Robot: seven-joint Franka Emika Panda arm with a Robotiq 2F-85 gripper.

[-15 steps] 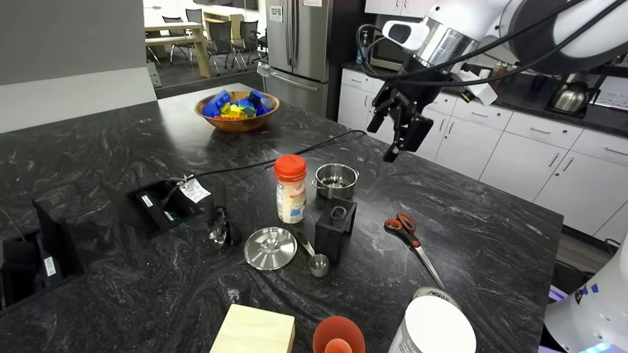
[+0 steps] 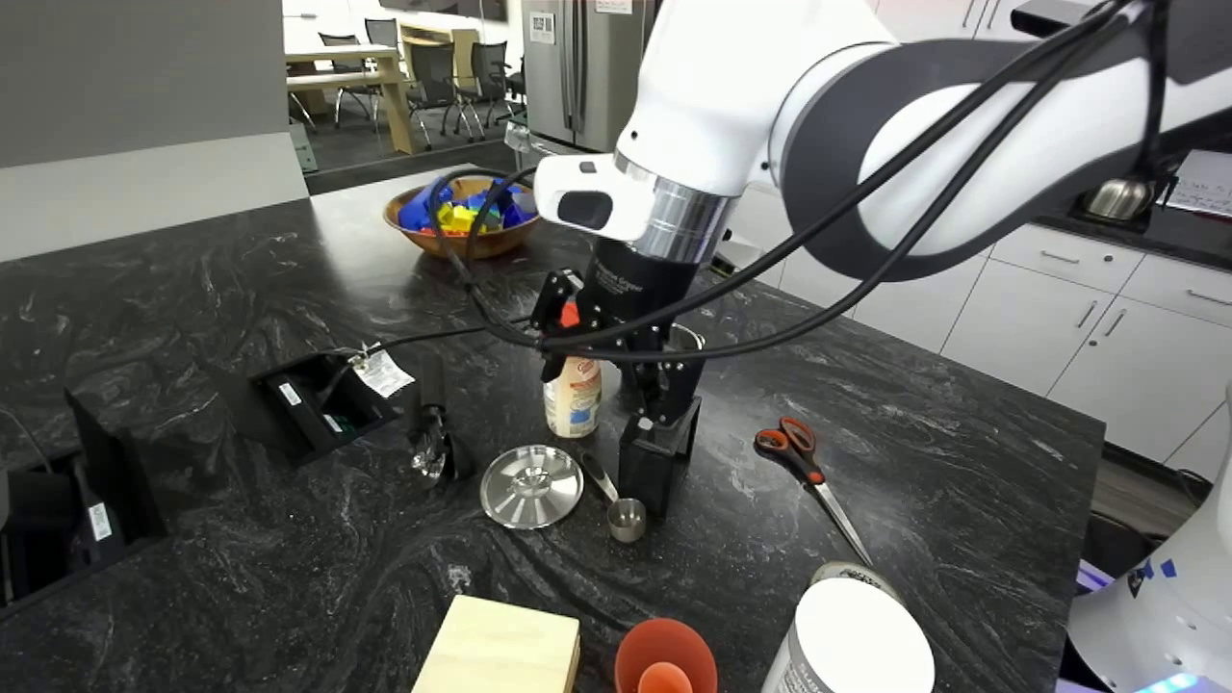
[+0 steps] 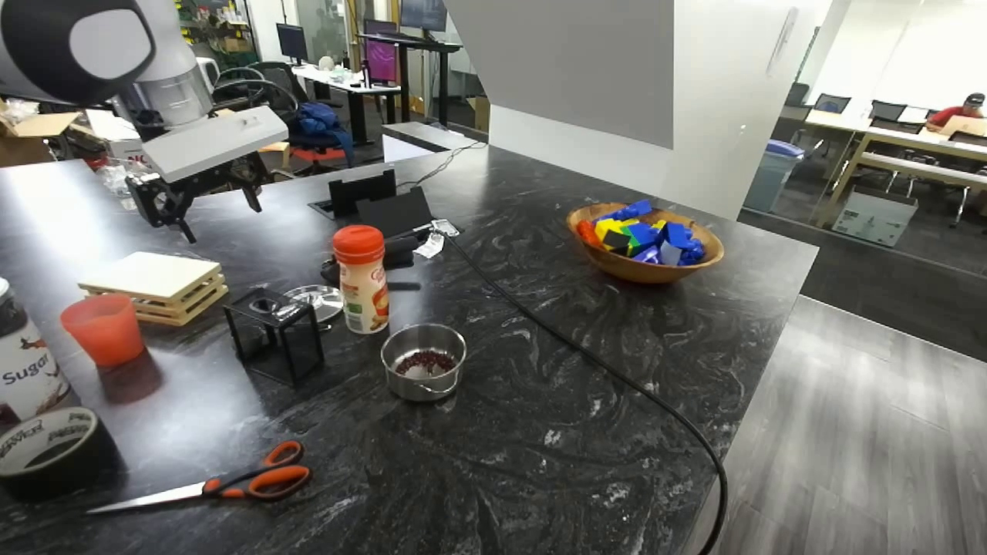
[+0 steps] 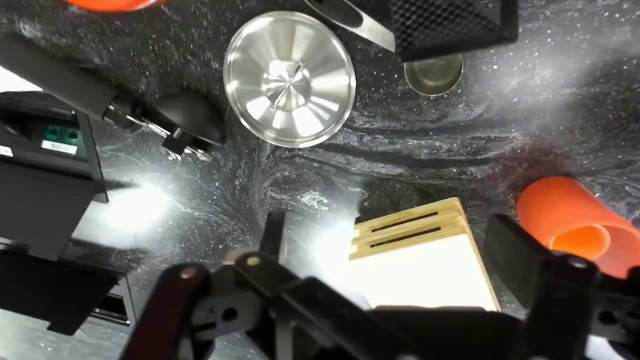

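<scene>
My gripper is open and empty, its two black fingers wide apart, with a pale slatted wooden block [image 4: 420, 270] below and between them in the wrist view. In exterior view 2 the gripper [image 3: 222, 222] hangs in the air above that block, touching nothing. Seen from exterior view 1, the gripper [image 2: 606, 387] overlaps the red-capped creamer bottle [image 2: 573, 400] and hides most of the pot. A steel pot [image 3: 423, 362] holding dark red beans stands beside the bottle in exterior view 2. Its round steel lid [image 4: 289, 79] lies flat on the counter.
Near the lid are a black lantern [image 3: 274, 334], a measuring spoon [image 2: 627, 520] and a black-handled utensil [image 4: 190, 117]. An orange cup [image 4: 564, 213] stands beside the block. Scissors [image 2: 797, 452], tape [image 3: 55, 453] and a sugar canister [image 3: 28, 356] occupy one side. A bowl of blocks [image 3: 638, 269] sits far off.
In exterior view 1 the arm has swung left and looms larger, from the right background to in front of the bottle and pot. The objects on the counter appear unmoved.
</scene>
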